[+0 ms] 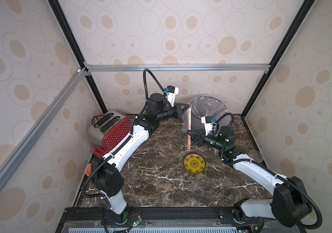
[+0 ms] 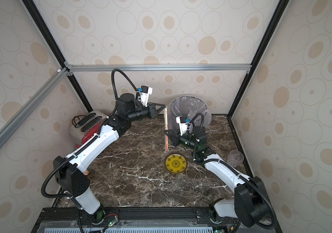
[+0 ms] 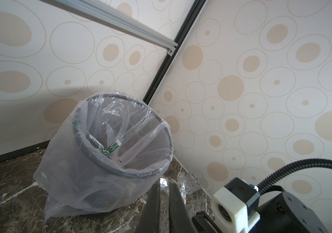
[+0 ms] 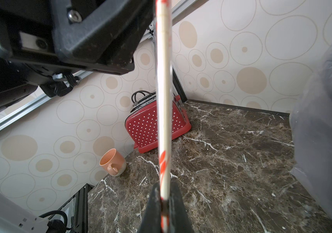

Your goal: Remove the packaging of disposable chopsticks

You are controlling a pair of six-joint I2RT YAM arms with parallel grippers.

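The wrapped chopsticks [image 1: 189, 118], pale with red print, stand upright above a yellow plate [image 1: 194, 163], shown also as a long strip [image 4: 164, 101] in the right wrist view. My right gripper [image 1: 190, 133] is shut on their lower-middle part. My left gripper [image 1: 186, 106] is at the top end of the chopsticks; in the left wrist view its fingers look close together with the clear wrapper tip just beyond them, and whether they grip it I cannot tell.
A bin with clear bag [image 3: 65, 174] stands at the back right. A red toaster [image 4: 146, 128] and pink cup [image 4: 110, 159] sit at the left wall. A clear cup [image 2: 235, 158] is on the right. The front middle of the counter is clear.
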